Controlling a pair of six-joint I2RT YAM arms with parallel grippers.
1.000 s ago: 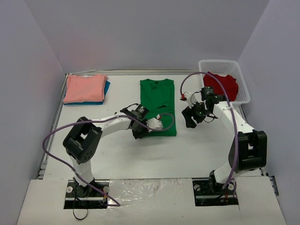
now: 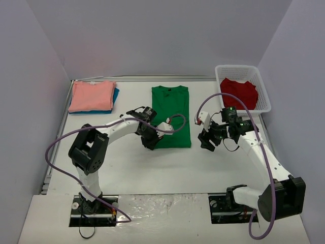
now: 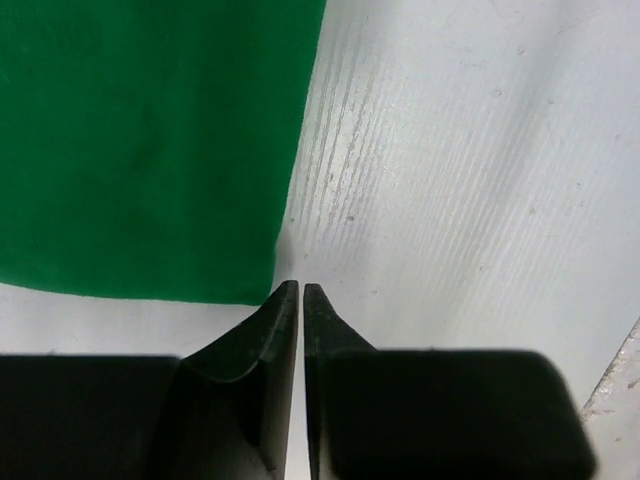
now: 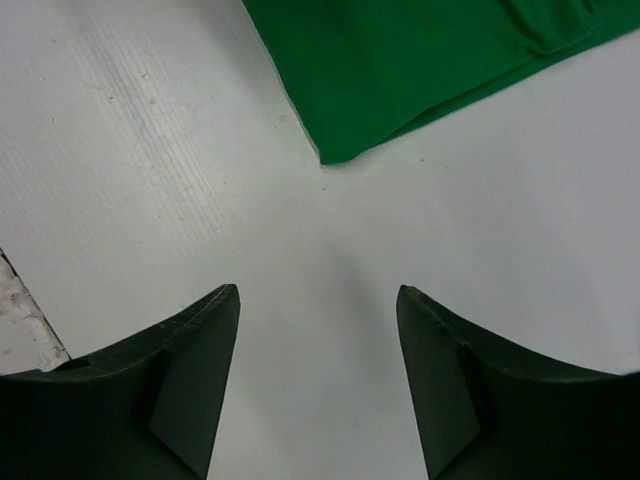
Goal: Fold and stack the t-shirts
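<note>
A green t-shirt [image 2: 171, 109], folded into a long upright strip, lies at the middle of the table. At its front left corner is my left gripper [image 2: 151, 146]. In the left wrist view the tips of that gripper are almost together with a thin gap, and the corner of the green cloth [image 3: 150, 180] lies right beside the left fingertip; no cloth shows between them. My right gripper [image 2: 206, 146] hangs right of the shirt's front right corner, apart from it. Wide open and empty, the right gripper has the shirt's corner [image 4: 345, 130] ahead of its fingers.
A stack with a salmon folded shirt [image 2: 91, 96] over a blue one [image 2: 115, 97] sits at the back left. Red cloth [image 2: 236, 94] fills part of the white basket [image 2: 222, 71] at the back right. Bare table [image 2: 147, 175] lies in front of the shirt.
The right arm has come toward the front of the table, its gripper now lower beside the shirt. My left gripper has shifted only slightly at the shirt's corner. The shirt looks unmoved.
</note>
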